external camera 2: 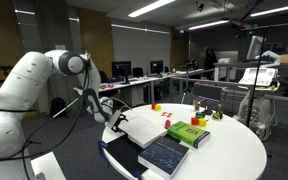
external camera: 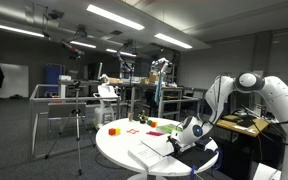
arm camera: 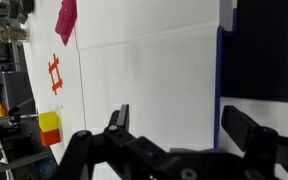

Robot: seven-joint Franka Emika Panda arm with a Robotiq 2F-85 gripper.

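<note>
In the wrist view my gripper stands open, its two dark fingers well apart. Beneath it lies a flat white panel [arm camera: 159, 85], whose blue edge runs between the fingers' lines, nearer the right finger. A black surface [arm camera: 269, 60] lies to the right of that edge. From the other side, the gripper [external camera 2: 122, 123] is low beside the white panel [external camera 2: 141, 124], close to the dark box [external camera 2: 164, 155] on the round table. Whether the fingers touch the panel cannot be told.
A green box [external camera 2: 190, 135] lies beyond the dark box. Coloured blocks [external camera: 114, 131] stand across the white round table [external camera 2: 234, 150], which has free room at its far side. A tripod [external camera: 78, 120] stands off the table.
</note>
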